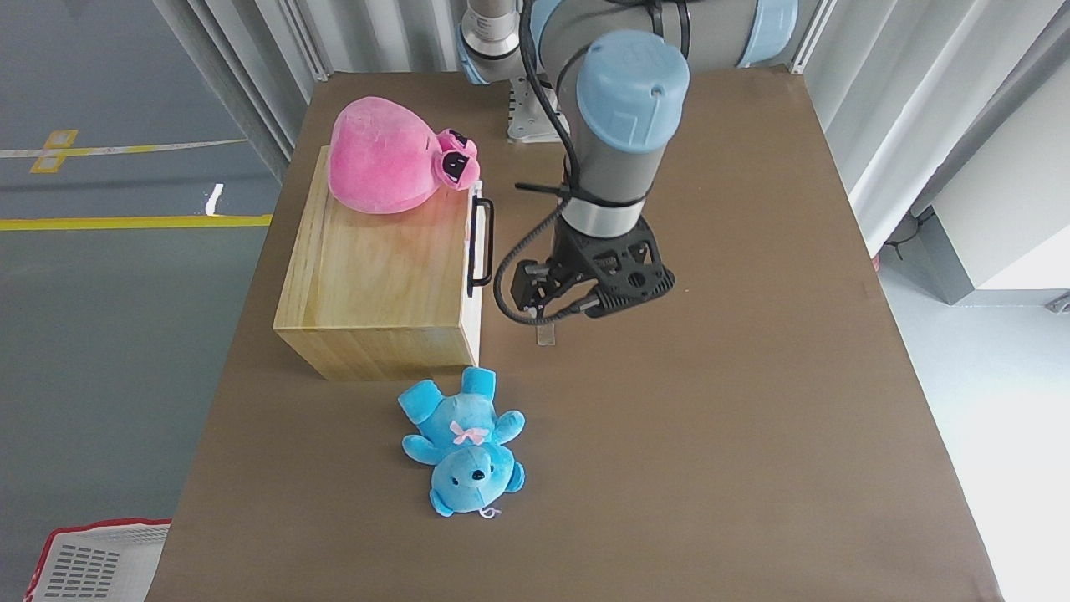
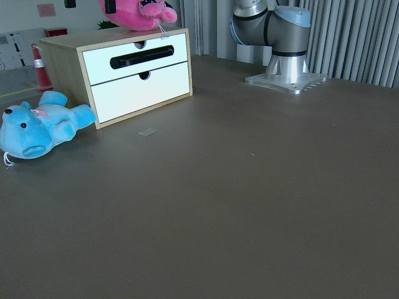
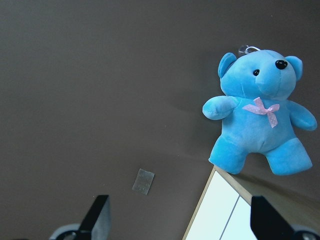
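Observation:
My gripper is open, its two black fingers wide apart at the bottom of the wrist view with nothing between them. In the front view it hangs right of the wooden drawer box (image 1: 376, 281). A blue teddy bear (image 1: 471, 451) with a pink bow lies on the table at the box's near end; in the wrist view the bear (image 3: 257, 130) is at the right. A pink plush toy (image 1: 386, 160) sits on top of the box. The white drawer fronts (image 2: 140, 90) stand shut, with a black handle on the upper one.
The brown table (image 1: 762, 421) is clear to the right. A small translucent tab (image 3: 143, 181) lies beside the box. A white basket with a red rim (image 1: 100, 557) stands on the floor at the lower left.

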